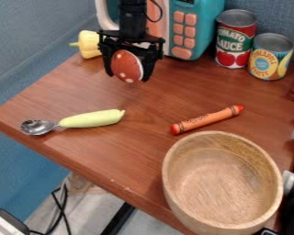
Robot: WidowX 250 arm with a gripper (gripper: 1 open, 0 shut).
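In the camera view my black gripper (128, 57) hangs over the back left of the wooden table, shut on a reddish-brown oval object (128, 65) with pale markings, held in the air. A spoon with a pale green handle (91, 119) lies at the left front. An orange crayon (208, 119) lies at the middle right, and an empty wooden bowl (222, 182) stands at the front right.
At the back are a teal toy microwave (190, 23), a tomato sauce can (234, 41), a second can (270, 57) and a yellow object (87, 43). The table's middle (156, 101) is clear.
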